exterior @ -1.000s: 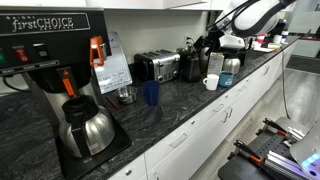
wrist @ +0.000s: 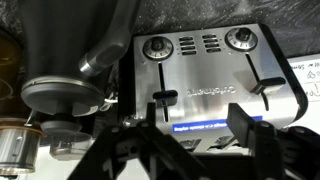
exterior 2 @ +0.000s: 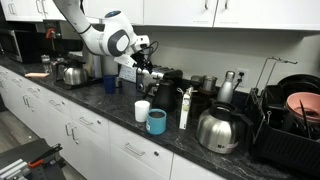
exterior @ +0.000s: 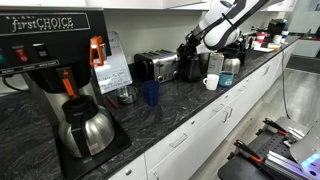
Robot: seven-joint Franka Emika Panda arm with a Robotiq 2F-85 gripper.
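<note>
A silver toaster stands against the wall; in the wrist view the toaster is seen from above, with two dials, two black levers and a blue label strip. My gripper is over the label side of it, its dark fingers apart and nothing visible between them. In exterior view 1 the gripper hangs at the toaster's right, above a black appliance. That dark appliance, with a handle, fills the wrist view's left. Whether the fingers touch the toaster cannot be told.
A dark blue cup stands in front of the toaster. White and teal mugs are near the counter's front edge. A coffee maker with a steel carafe takes the near end. The counter between is mostly clear, with a few small metal containers near the wall.
The arm has moved left along the counter in exterior view 1, from above the mugs toward the toaster. The toaster, mugs and cup have not moved.
</note>
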